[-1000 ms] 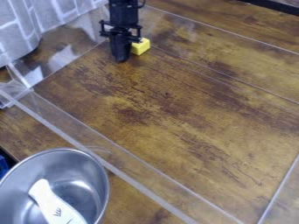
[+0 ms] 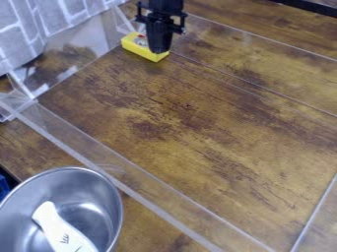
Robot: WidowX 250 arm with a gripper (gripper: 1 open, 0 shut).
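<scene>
At the top of the camera view, my black gripper (image 2: 158,41) is down at a yellow object (image 2: 137,47), which looks like a sponge, at the back left of a clear-walled area on the wooden surface. The fingertips are over or against the yellow object and partly cover it. The gripper looks narrow, and I see nothing clearly held between its fingers.
A steel bowl (image 2: 93,217) with a white utensil (image 2: 59,226) in it stands at the front left. Clear plastic strips (image 2: 152,197) edge the wooden floor (image 2: 211,128). A grey and white cloth with a tile pattern (image 2: 27,25) is at the back left. The middle is clear.
The gripper has shifted right and up from left of the yellow object to over it, and more of the yellow object now shows on the left side.
</scene>
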